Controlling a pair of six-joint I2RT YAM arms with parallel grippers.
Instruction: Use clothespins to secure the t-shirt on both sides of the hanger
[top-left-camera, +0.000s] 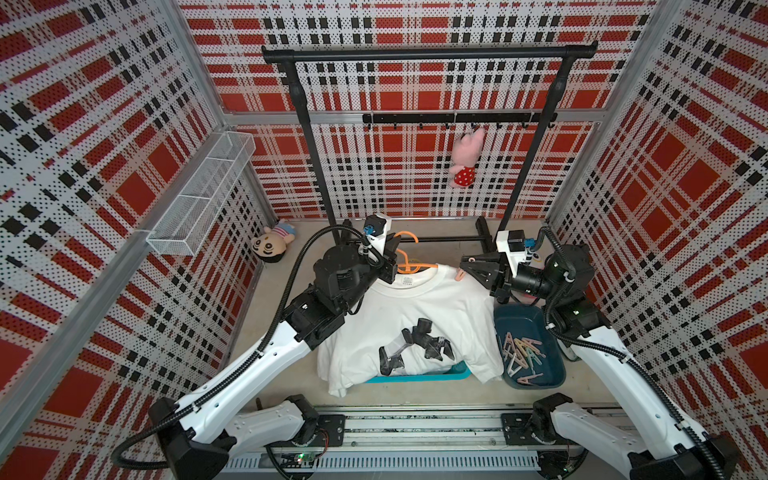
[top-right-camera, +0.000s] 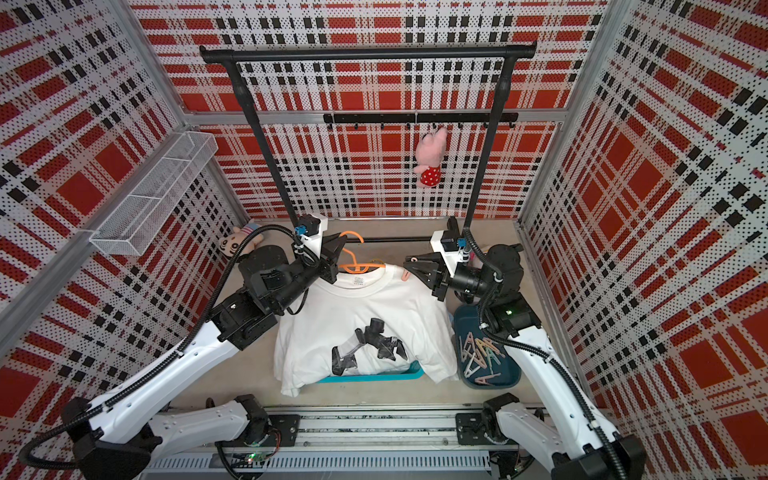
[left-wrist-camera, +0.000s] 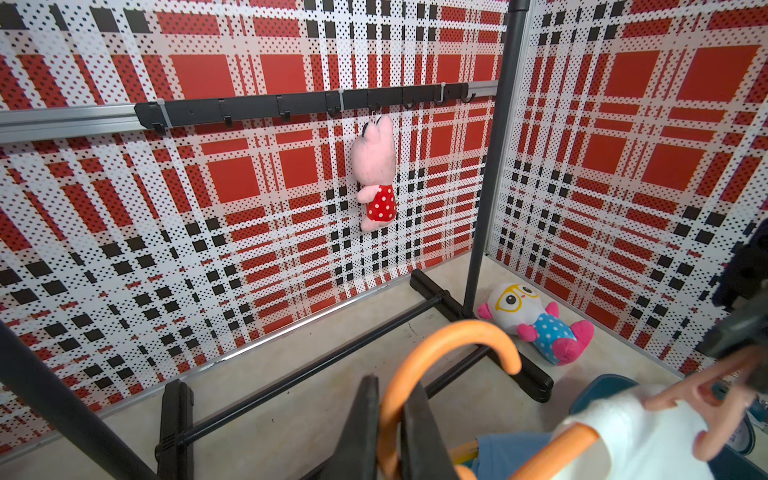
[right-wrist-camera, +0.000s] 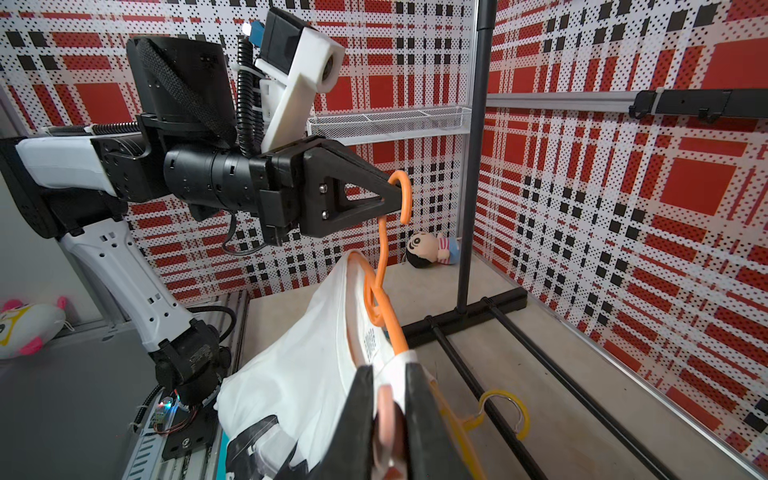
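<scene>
A white t-shirt (top-left-camera: 400, 320) with a dark print hangs on an orange hanger (left-wrist-camera: 448, 336) over a teal tray. My left gripper is shut on the hanger's hook, holding it upright at the centre. My right gripper is shut on a pink clothespin at the shirt's right shoulder; in the left wrist view that clothespin sits on the white fabric near the hanger bar. Whether it grips both fabric and hanger is unclear.
A blue bin (top-left-camera: 528, 380) of clothespins sits at the right. The black rack (top-left-camera: 424, 52) stands behind, a wire basket (top-left-camera: 200, 192) is on the left wall, and plush toys (top-left-camera: 272, 244) lie on the floor or hang behind.
</scene>
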